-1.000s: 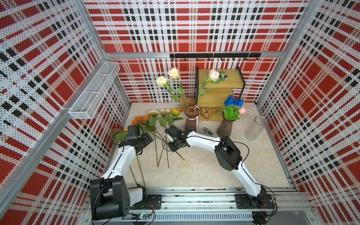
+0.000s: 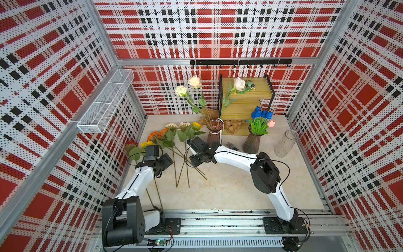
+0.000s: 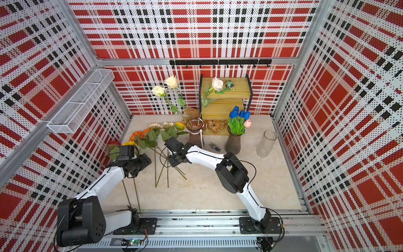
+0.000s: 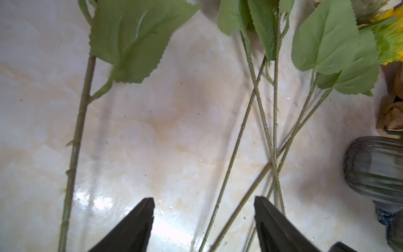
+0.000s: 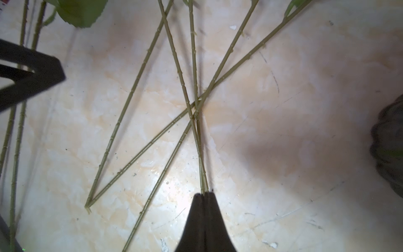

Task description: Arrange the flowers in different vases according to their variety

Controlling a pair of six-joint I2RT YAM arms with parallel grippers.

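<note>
Loose flowers (image 2: 162, 132) with orange, white and yellow heads lie at the back left, their stems (image 4: 235, 151) crossing toward the front. My left gripper is open above the table, bare surface and stems showing between its fingers. My right gripper is shut over the crossed stems; whether any stem is between its tips I cannot tell. Roses stand in a middle vase (image 3: 196, 137), tulips in a brown vase (image 3: 233, 145), and a clear vase (image 3: 265, 145) stands empty at the right.
A wooden shelf (image 2: 247, 109) with small figures stands at the back. A wire basket (image 2: 105, 100) hangs on the left wall. The front right of the table (image 3: 272, 184) is clear.
My right arm has shifted slightly right and toward the back. My left gripper has moved slightly to the right. The flowers look unchanged.
</note>
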